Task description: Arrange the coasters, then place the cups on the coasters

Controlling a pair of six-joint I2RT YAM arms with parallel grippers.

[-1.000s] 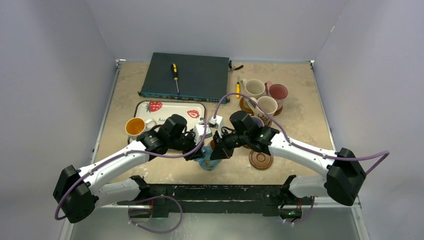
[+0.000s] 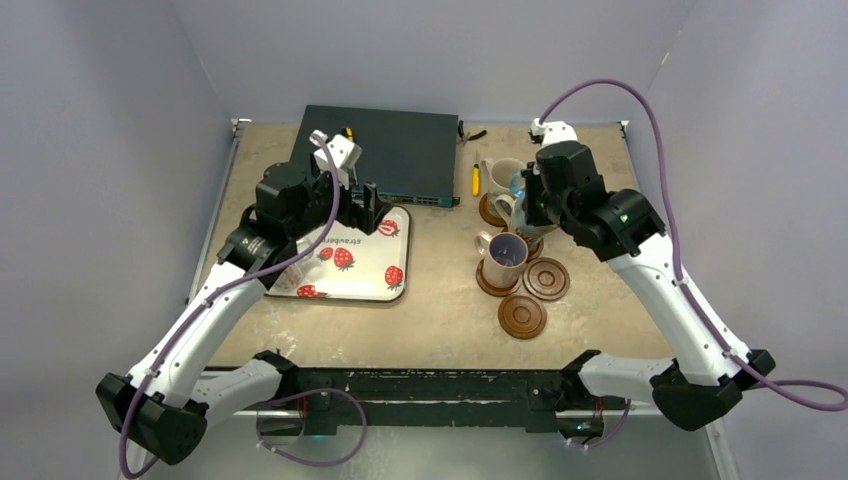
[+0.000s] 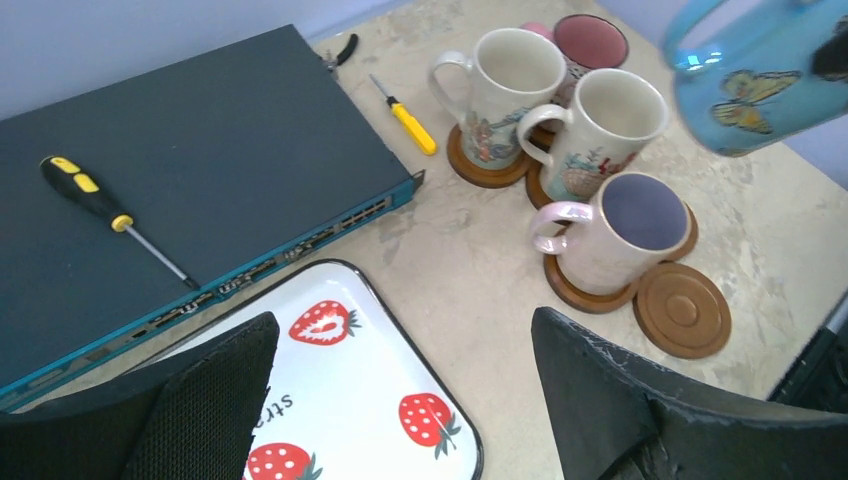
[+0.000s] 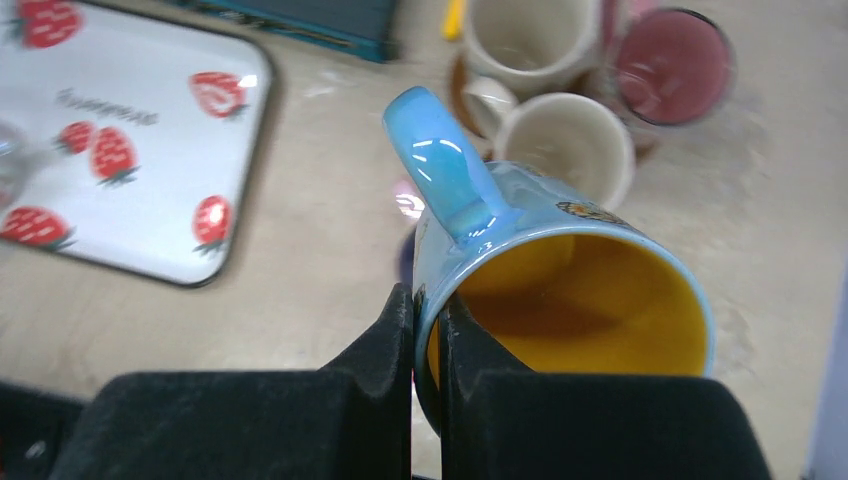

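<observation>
A blue cup [image 4: 500,225] with an orange inside is held in the air by its rim, my right gripper shut on it. It is tilted, its mouth toward the right wrist camera. In the left wrist view the cup [image 3: 765,90], with a butterfly on it, hangs at the upper right. From above, the right arm mostly covers it. My left gripper stands open above the tray's right side, nothing between its fingers. Free wooden coasters [image 2: 522,316] [image 2: 547,279] lie at the front right; a lilac-lined cup [image 2: 504,260] stands on another coaster.
Two cream cups [image 3: 515,75] [image 3: 615,110] and a pink-lined one [image 3: 592,42] crowd the back right. A strawberry tray [image 2: 365,290] lies at left, a dark flat box [image 2: 400,140] behind it. Clear tabletop lies between tray and coasters.
My right gripper has carried the blue cup right and back, from between the arms to over the cups. The left gripper has parted from it and moved back-left.
</observation>
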